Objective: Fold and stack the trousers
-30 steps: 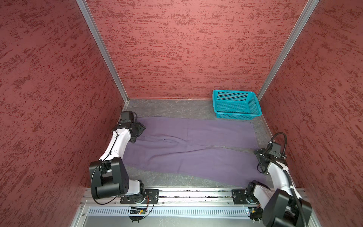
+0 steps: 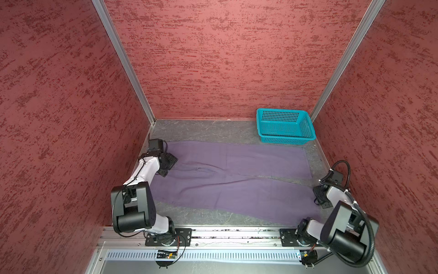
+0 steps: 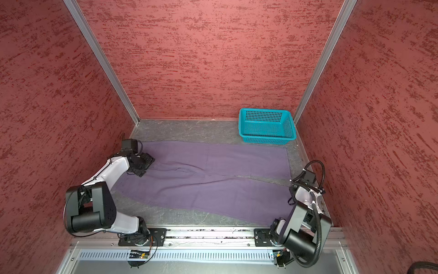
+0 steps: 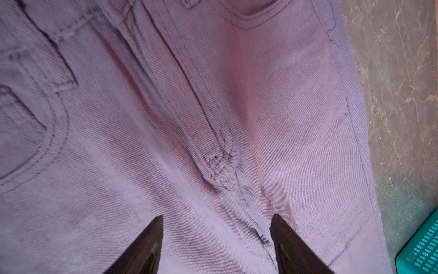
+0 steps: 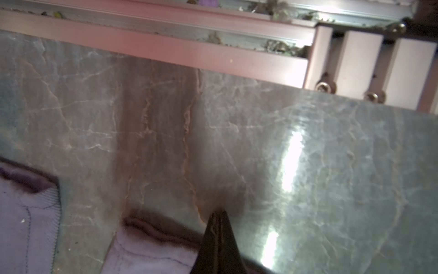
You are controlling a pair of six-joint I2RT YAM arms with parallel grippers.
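Purple trousers [image 2: 232,169] lie spread flat across the table, waist at the left and both legs pointing right, slightly apart. The left wrist view shows the fly, pockets and belt loops. My left gripper is over the waist end, its two fingers apart with no cloth visibly pinched between them. At the right end, near the hems, my right gripper is shut, with nothing showing between its fingers. In the right wrist view, one hem [image 5: 155,246] lies partly behind those fingers and another hem [image 5: 32,201] lies farther left.
An empty teal basket [image 2: 286,137] stands at the back right, just beyond the far leg. Bare grey table [image 2: 205,130] shows along the back and in a strip in front. Red walls enclose the back and sides.
My left gripper has shifted slightly toward the front and right. The right gripper has moved a little to the right and front, its arm bending more. The trousers look unchanged.
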